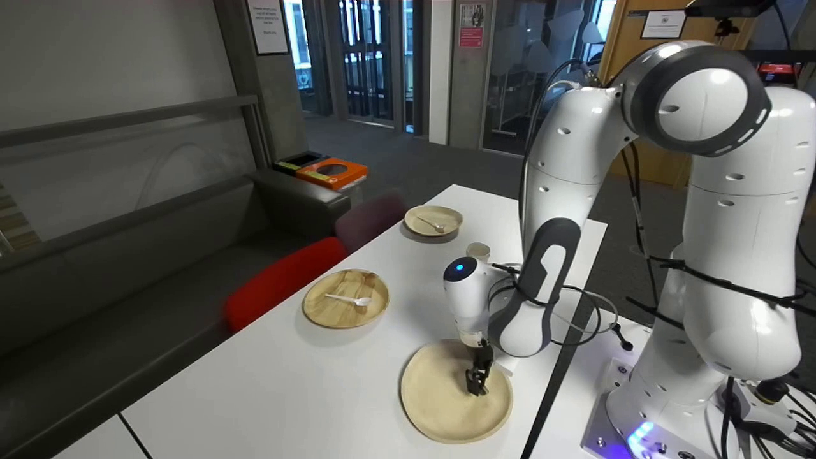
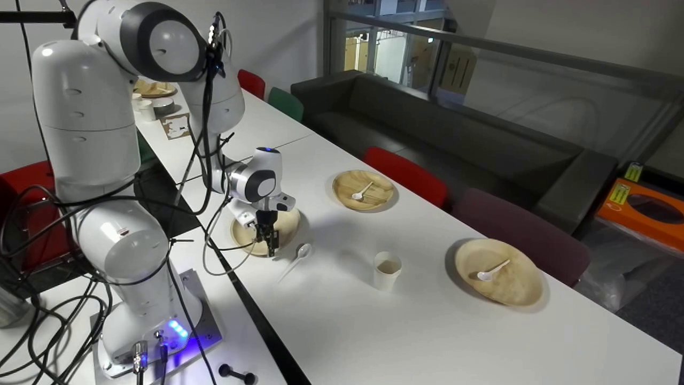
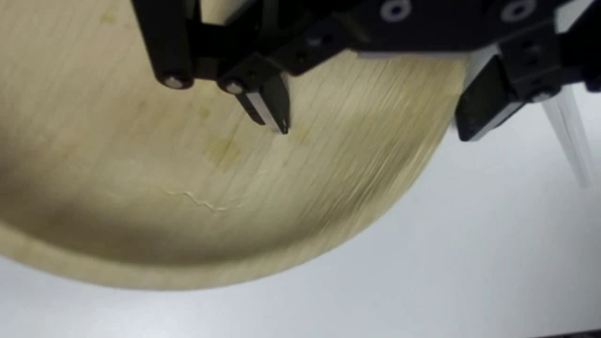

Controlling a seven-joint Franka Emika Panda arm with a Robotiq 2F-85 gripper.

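Note:
A round pale plate [image 1: 456, 409] lies on the white table near the robot's base. My gripper [image 1: 476, 385] is low over it, fingers apart. In the wrist view one finger [image 3: 276, 107] is over the plate's inside and the other finger [image 3: 484, 107] is just beyond its rim, so the rim [image 3: 414, 180] passes between them. Whether either finger touches the plate is hard to tell. A white spoon [image 2: 298, 259] lies on the table beside this plate; part of it, blurred, shows as a pale handle [image 3: 569, 135] at the wrist view's right.
Two more plates, a wood-grained one [image 2: 346, 184] and a pale one [image 2: 506, 282], each hold a white spoon. A paper cup [image 2: 387, 269] stands upright between them and the robot. Bare table lies left of the near plate in exterior view 1.

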